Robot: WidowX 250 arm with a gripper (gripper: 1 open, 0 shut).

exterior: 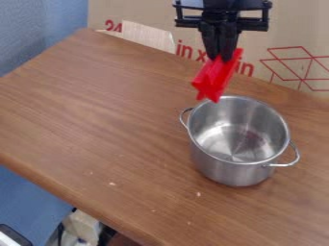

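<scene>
My black gripper [221,53] is at the top of the view, shut on a red object [216,77] that hangs tilted beneath it, above and slightly behind a steel pot [240,141] with two side handles. The pot stands upright on the wooden table [103,135], and its visible inside is empty.
The table's left and middle are clear. A cardboard panel [290,53] with red print stands along the back. At the lower left, beyond the table's edge, are a blue surface [26,192] and some small items on it.
</scene>
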